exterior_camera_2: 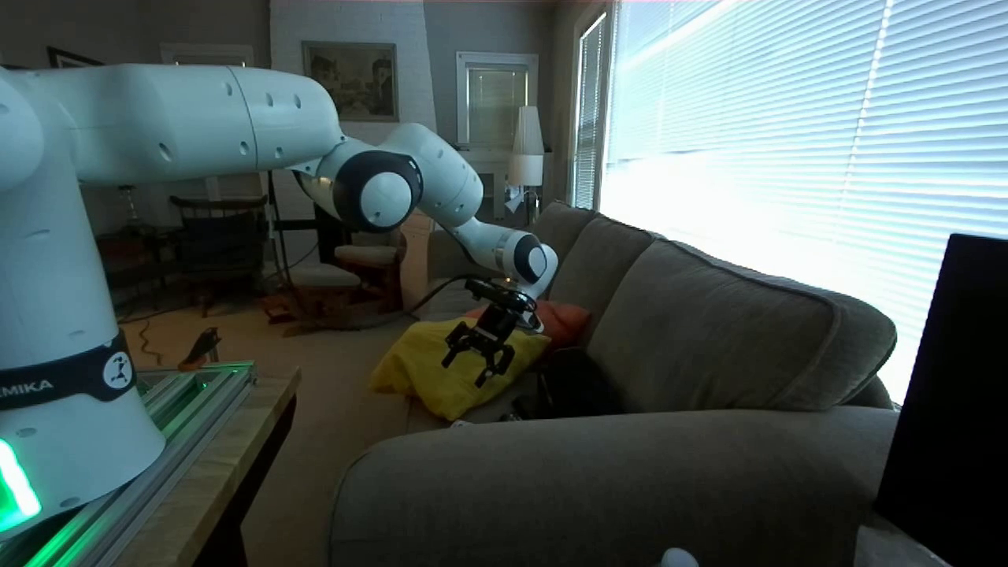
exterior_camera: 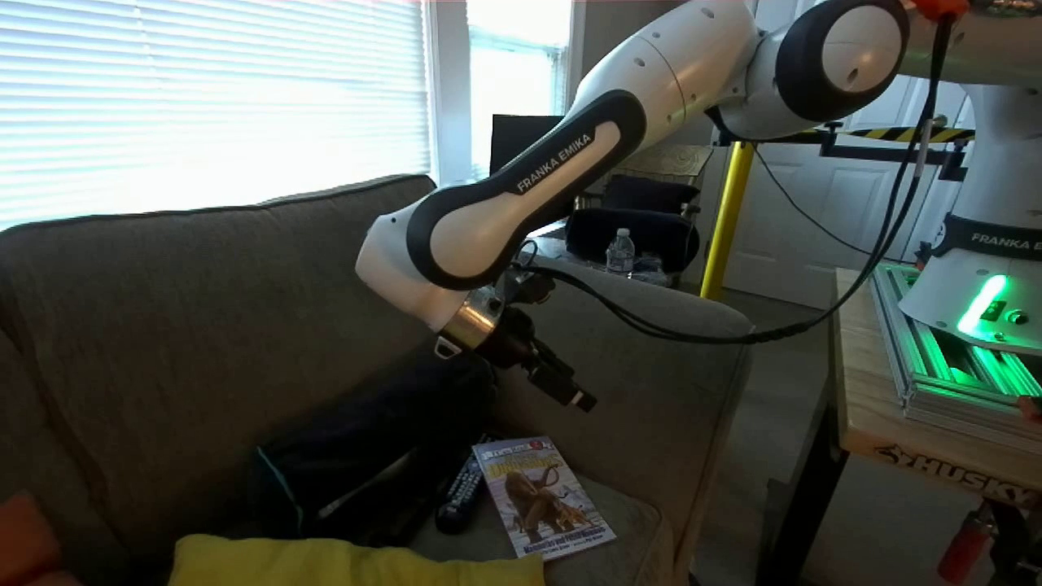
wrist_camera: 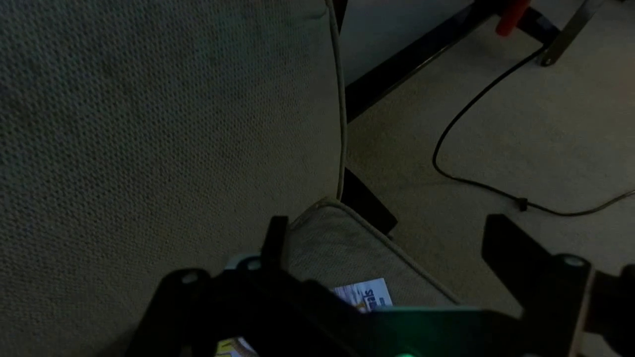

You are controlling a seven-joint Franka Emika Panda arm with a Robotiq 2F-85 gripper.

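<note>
My gripper (exterior_camera: 584,400) hangs in the air above the couch seat, tilted toward the right armrest. Its fingers are spread wide in the wrist view, with nothing between them. Below it lies a magazine (exterior_camera: 540,496) with a mammoth on its cover, flat on the seat. Only small parts of the magazine (wrist_camera: 370,294) show in the wrist view, behind the dark gripper body. A black remote control (exterior_camera: 459,496) lies along the magazine's left edge, its far end hard to make out.
A dark bag (exterior_camera: 381,449) rests against the couch back, and a yellow pillow (exterior_camera: 342,563) is in front. The armrest (exterior_camera: 635,391) rises beside the magazine. A wooden table (exterior_camera: 938,439) carries the robot base. Carpet with a black cable (wrist_camera: 443,140) lies past the couch.
</note>
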